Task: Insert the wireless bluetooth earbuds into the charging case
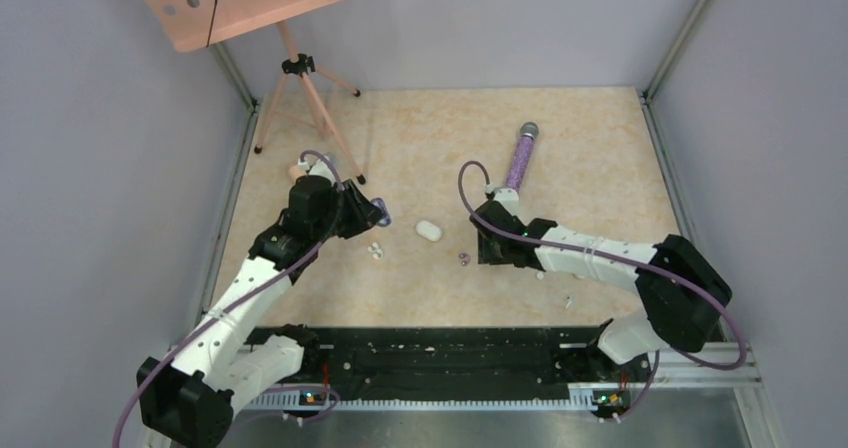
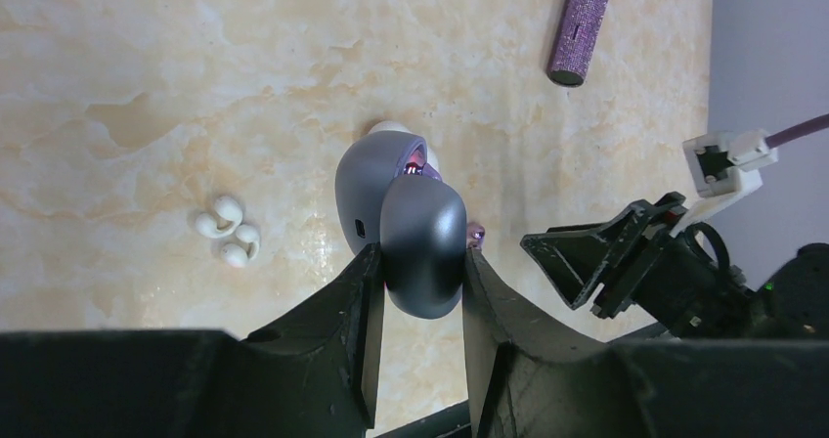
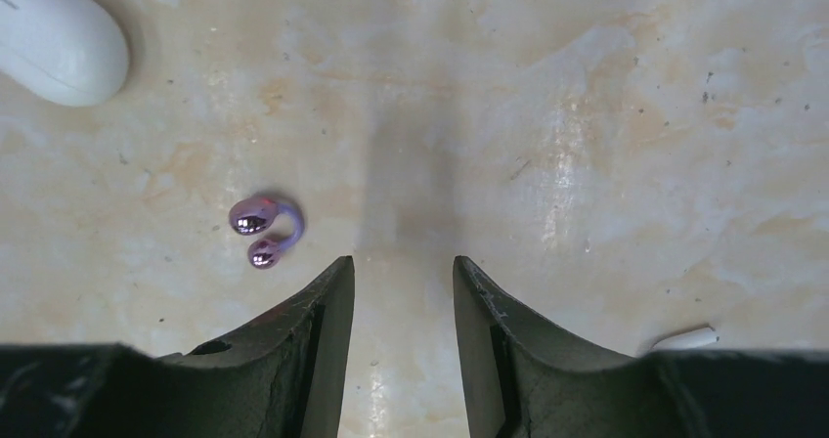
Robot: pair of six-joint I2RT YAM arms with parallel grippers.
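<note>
A grey-purple charging case (image 2: 422, 247), its lid raised, is gripped above the table by my left gripper. Something shiny and pink shows within the case, too small to identify. On the table, a curved purple earbud (image 3: 264, 228) with two shiny ends lies to the left of my right gripper. That gripper is open, and only bare table shows between its fingers. From the top, the same earbud (image 1: 464, 259) sits just left of the right fingertips, apart from them.
A white rounded case (image 1: 429, 230) rests between the arms. White earbuds (image 2: 231, 231) lie below the left gripper. Farther back are a purple microphone (image 1: 520, 156) and a pink stand (image 1: 312, 98). A small white piece (image 1: 569, 302) lies front right.
</note>
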